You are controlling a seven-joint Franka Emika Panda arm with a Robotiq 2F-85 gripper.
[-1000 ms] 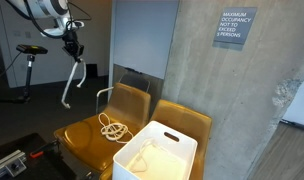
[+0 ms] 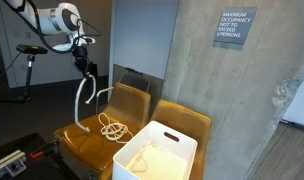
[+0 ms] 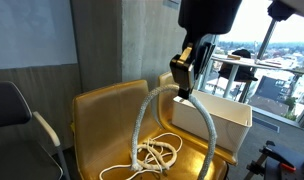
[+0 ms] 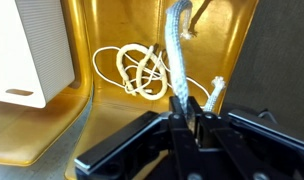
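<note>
A thick pale rope (image 3: 145, 118) hangs in an arch from my gripper (image 2: 90, 74), its ends dangling over the orange-brown chair (image 2: 87, 147). My gripper is shut on it, as the wrist view also shows: the rope (image 4: 176, 55) runs out from between the fingers. On that chair's seat lies a loose coil of cream rope (image 2: 114, 129), below the gripper and apart from it. A white open box (image 2: 169, 162) stands beside the coil, on the neighbouring chair; a thin pale cord (image 2: 140, 158) seems to lie inside.
A second orange-brown chair (image 2: 192, 121) carries the box. A dark chair (image 3: 22, 135) stands at the left in exterior view 2. A concrete wall (image 2: 254, 90) rises behind the chairs.
My gripper has come down and to the right in exterior view 1, carrying the rope from beside the chairs to above the near seat. The coil and the box have not moved.
</note>
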